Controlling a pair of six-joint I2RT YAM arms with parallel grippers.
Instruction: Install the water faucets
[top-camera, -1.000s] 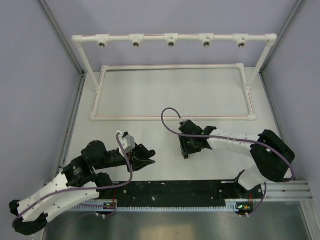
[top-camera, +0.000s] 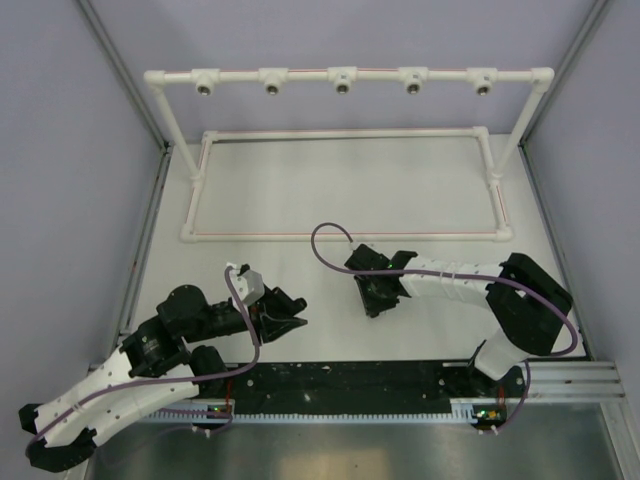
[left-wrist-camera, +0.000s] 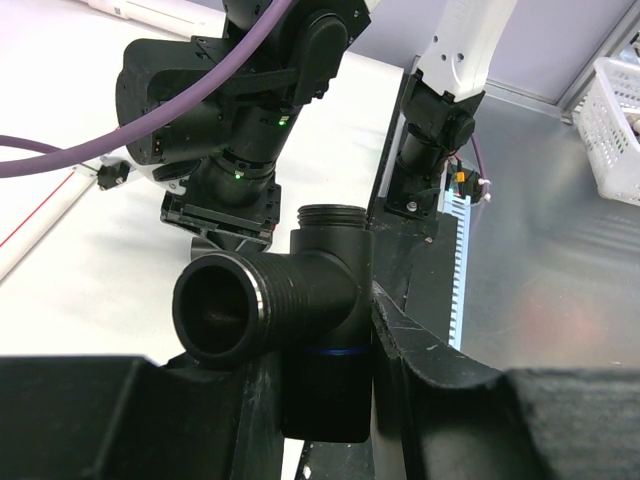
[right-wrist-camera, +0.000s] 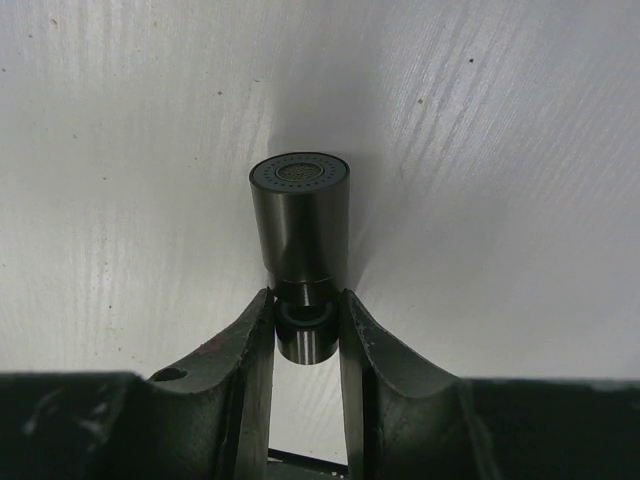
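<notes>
A black faucet body (left-wrist-camera: 338, 262) with a side pipe and a threaded top fills the middle of the left wrist view. My left gripper is shut on its lower part, at the lower left of the top view. In the right wrist view, a black faucet spout (right-wrist-camera: 303, 225) shows its perforated outlet face, and my right gripper is shut on its narrower neck. From above, the right gripper (top-camera: 372, 310) is right of the left one, the two apart. Along the raised white pipe (top-camera: 307, 76) at the back, several tee outlets (top-camera: 342, 80) face forward.
A lower white pipe frame (top-camera: 345, 237) lies on the white board behind the grippers. Purple hoses loop over both arms. A white basket (left-wrist-camera: 612, 130) stands beyond the right arm in the left wrist view. Bare board (top-camera: 310, 345) separates the two grippers.
Over the last second the right arm has shifted slightly left, its hose loop dipping with it. My left gripper has moved a touch to the left.
</notes>
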